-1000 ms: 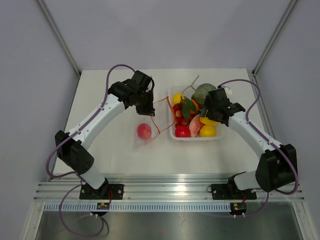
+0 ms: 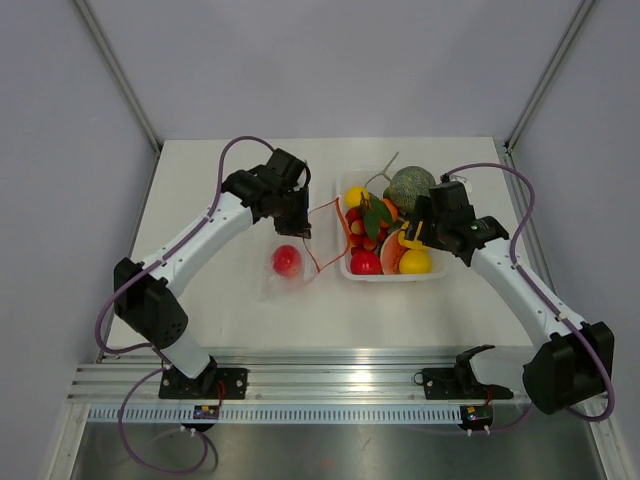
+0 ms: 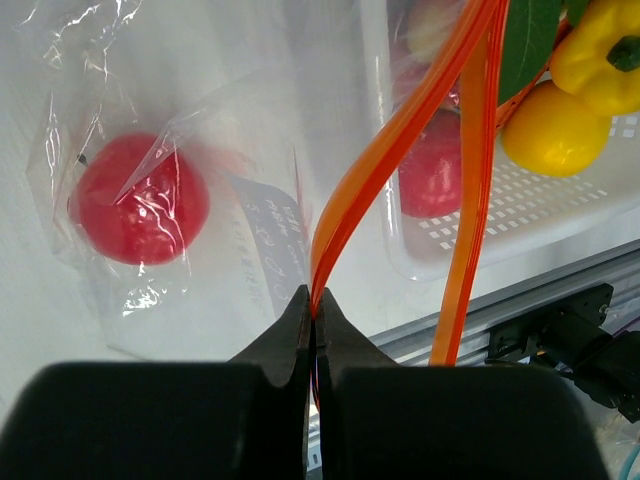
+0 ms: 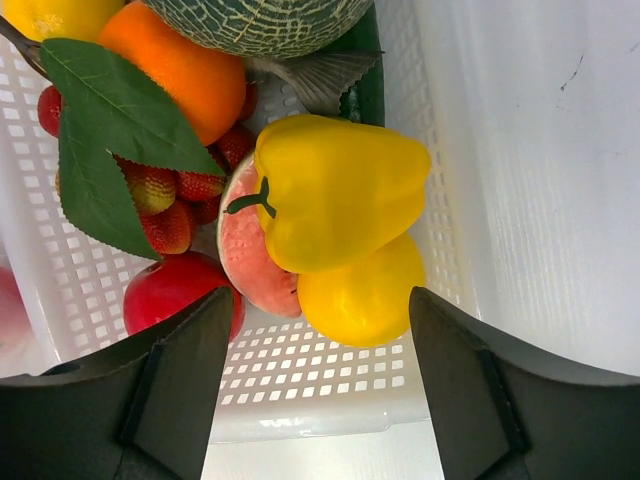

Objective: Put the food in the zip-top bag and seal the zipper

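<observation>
The clear zip bag (image 3: 240, 110) with an orange rim lies open-mouthed on the table, and a red round fruit (image 3: 150, 205) rests inside it. My left gripper is shut on the orange rim (image 3: 352, 205) at the bag's mouth. To the right stands the white basket (image 4: 300, 425) of food. In the right wrist view it holds a yellow pepper (image 4: 345, 190), a yellow round fruit (image 4: 370, 295), a watermelon slice (image 4: 250, 250) and a red fruit (image 4: 175, 295). Above the basket, my right gripper has its fingers apart with nothing gripped; the pepper lies beyond its fingertips.
A netted melon (image 2: 412, 188), an orange (image 4: 180, 75), several strawberries (image 4: 165, 200) and green leaves (image 4: 115, 110) crowd the basket's far part. Its near wall stands close to the right fingers. The table (image 2: 210, 310) is clear in front of the bag.
The right arm has shifted right over the basket, and its fingers now show apart. The pepper sits slightly differently in the basket. My left gripper keeps almost the same place at the rim.
</observation>
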